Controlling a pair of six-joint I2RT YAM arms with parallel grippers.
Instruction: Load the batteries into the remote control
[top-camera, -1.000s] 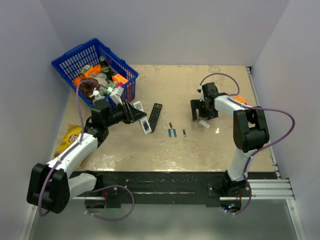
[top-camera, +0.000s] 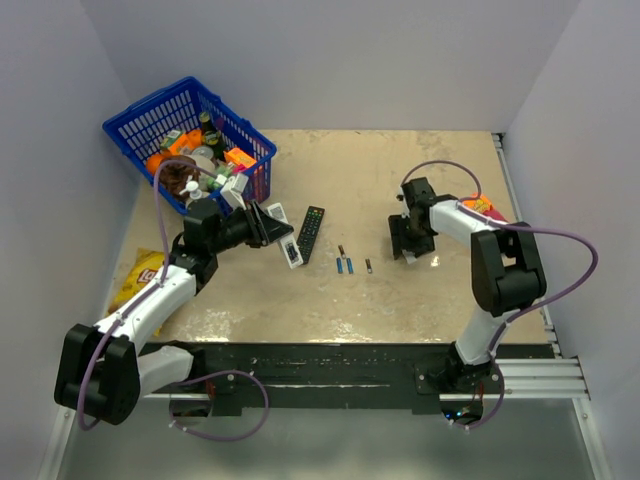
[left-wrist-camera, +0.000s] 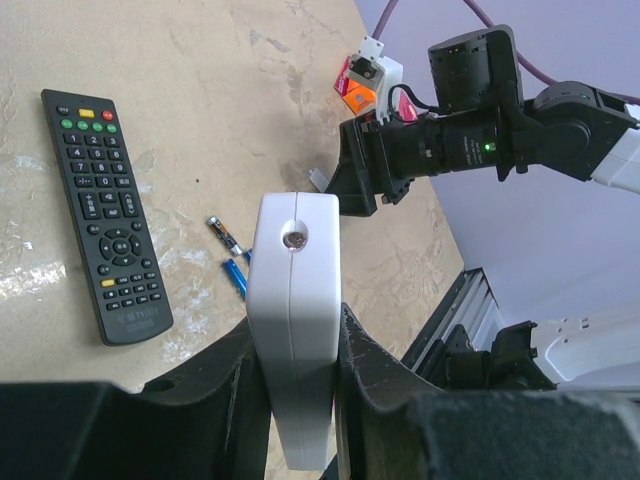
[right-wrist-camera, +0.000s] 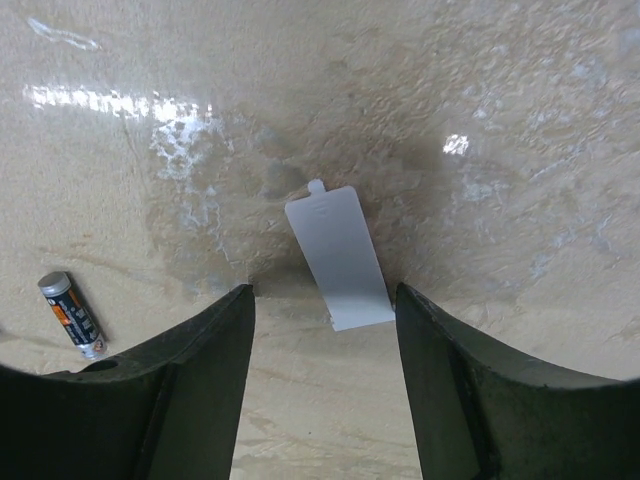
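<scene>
My left gripper (top-camera: 270, 225) is shut on a white remote (left-wrist-camera: 293, 285), held above the table beside a black remote (top-camera: 310, 235) lying flat. Several small batteries lie mid-table, among them blue ones (left-wrist-camera: 235, 277) and a black-orange one (right-wrist-camera: 70, 313). A small flat white piece with a tab, apparently the battery cover (right-wrist-camera: 338, 255), lies on the table between the open fingers of my right gripper, low over it; whether they touch it is unclear.
A blue basket (top-camera: 135, 125) of groceries stands at the back left, a yellow bag (top-camera: 135, 285) at the left edge, orange-red packets (top-camera: 483, 208) at the right. The table's front middle (top-camera: 290, 310) is clear.
My right gripper has moved toward the front of the table and down over the white piece. The left arm and the objects look unchanged.
</scene>
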